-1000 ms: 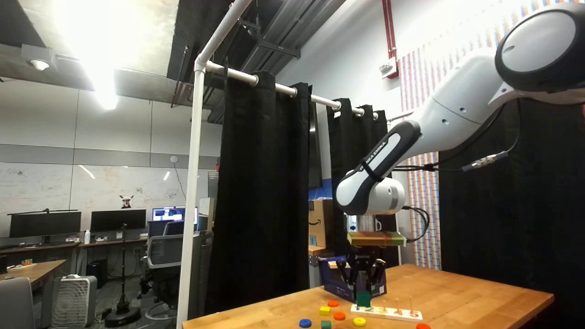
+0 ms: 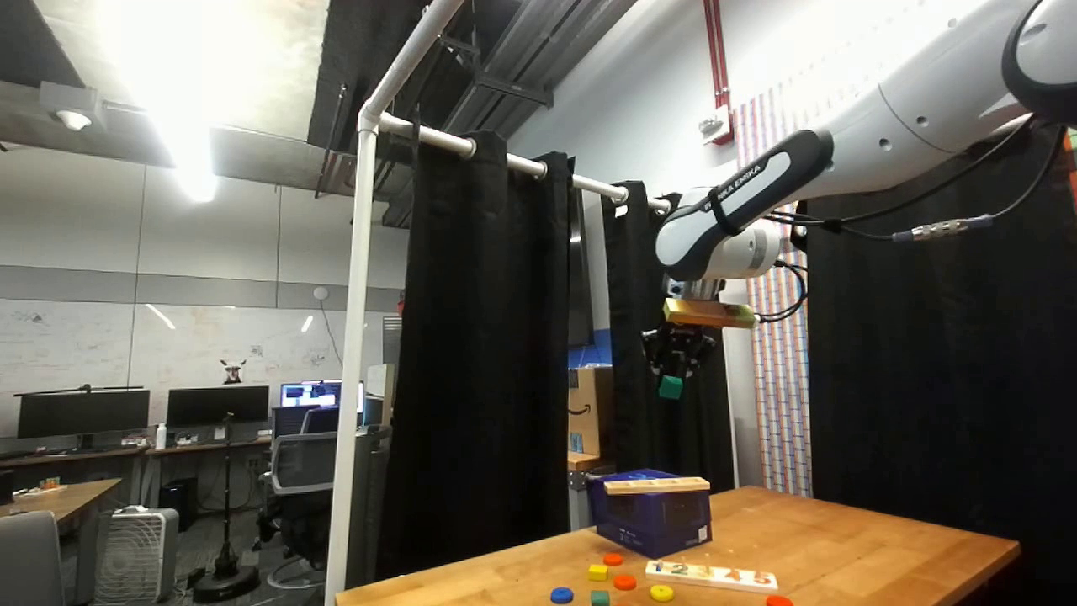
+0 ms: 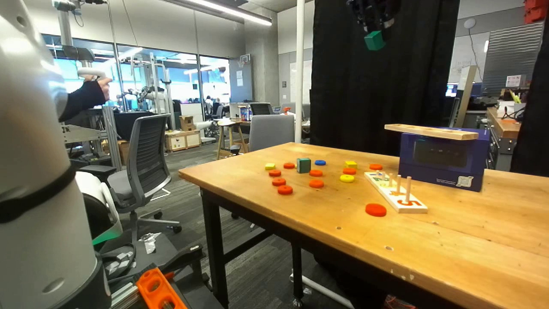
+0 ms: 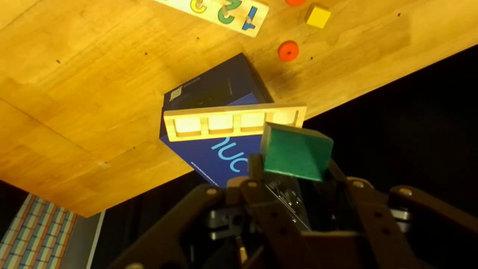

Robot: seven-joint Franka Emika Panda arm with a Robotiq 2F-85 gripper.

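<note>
A green cube (image 4: 298,152) is held between the fingertips of my gripper (image 2: 677,374), which is shut on it high above the table. In the second exterior view the cube (image 3: 374,40) hangs in front of the black curtain, with only the lower end of the gripper (image 3: 371,23) in sight. Seen from the wrist, the cube overlaps the right end of a wooden tray with square slots (image 4: 197,133). That tray (image 3: 431,132) lies across the top of a dark blue box (image 3: 442,159), well below the cube.
A numbered peg board (image 3: 396,193) lies in front of the box. Orange discs (image 3: 285,190), a yellow disc (image 3: 347,178), a blue disc (image 3: 320,162), yellow blocks (image 3: 351,165) and another green block (image 3: 303,165) are scattered on the table (image 3: 247,175). Its right side is bare.
My gripper has risen a long way from low over the peg board, carrying the green cube up above the box. The things on the table look unmoved.
</note>
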